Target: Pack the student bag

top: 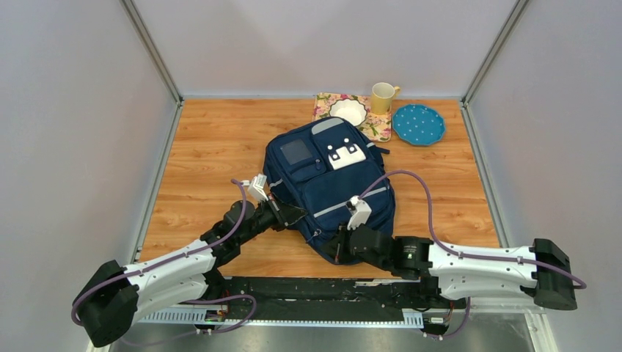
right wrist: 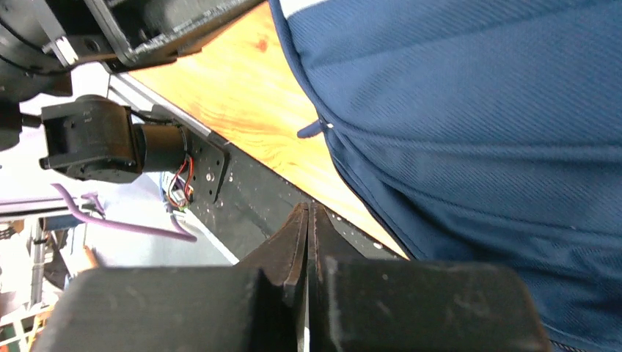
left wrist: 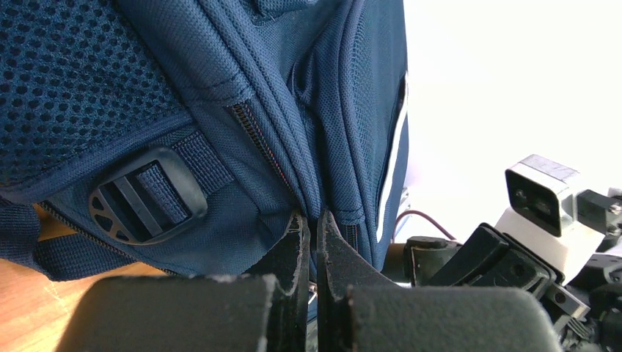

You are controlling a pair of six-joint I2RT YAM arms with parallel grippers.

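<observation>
A navy backpack (top: 308, 165) with a white animal face lies tilted across the middle of the table. At its lower left side is my left gripper (top: 299, 213). In the left wrist view, the fingertips of my left gripper are closed on a thin fabric edge beside the zipper. A black strap buckle (left wrist: 149, 196) and mesh padding show there. My right gripper is shut, with nothing visible between its tips. It sits by the bag's lower end, where a zipper pull (top: 316, 233) shows. The bag's inside is hidden.
Behind the bag are a floral board (top: 377, 130) with a white scalloped dish (top: 348, 111), a yellow mug (top: 382, 97) and a blue dotted plate (top: 419, 124). Bare wood lies left and right of the bag. Walls enclose the table.
</observation>
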